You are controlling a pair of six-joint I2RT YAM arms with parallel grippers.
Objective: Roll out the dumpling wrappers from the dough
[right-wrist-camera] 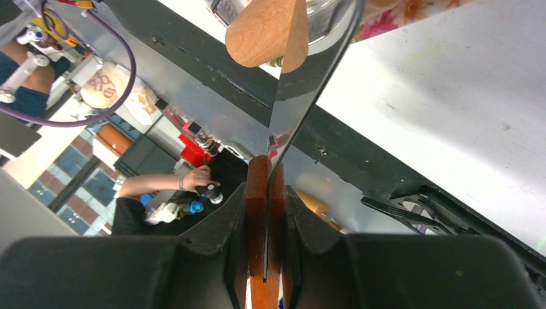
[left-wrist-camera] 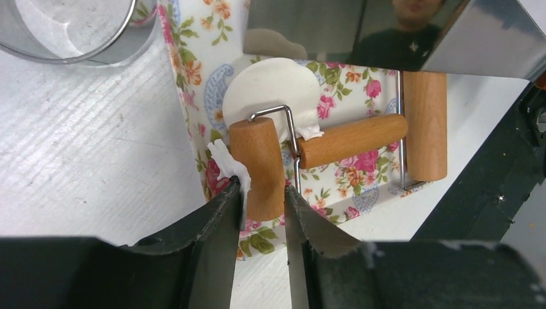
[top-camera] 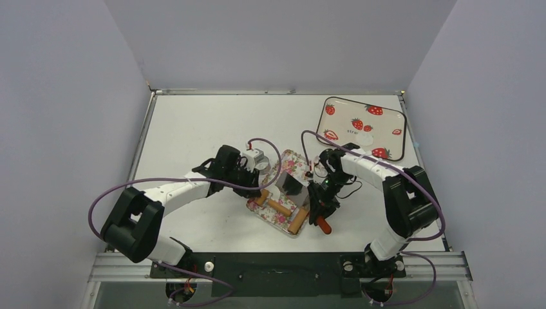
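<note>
On the floral tray (left-wrist-camera: 212,71) lie a white dough round (left-wrist-camera: 261,87) and wooden rollers (left-wrist-camera: 351,138) with wire frames. My left gripper is over the near-left roller (left-wrist-camera: 256,164), fingers apart, with a white dough scrap (left-wrist-camera: 228,164) stuck on its left finger. My right gripper is shut on the orange-brown wooden handle (right-wrist-camera: 263,288) of a broad steel blade (left-wrist-camera: 335,32), which hangs over the tray beside the dough and partly covers the far-right roller (left-wrist-camera: 425,129).
A clear round container (left-wrist-camera: 77,26) stands at the tray's upper left. A strawberry-print board (top-camera: 348,116) lies at the back right. The left and back of the white table are mostly clear.
</note>
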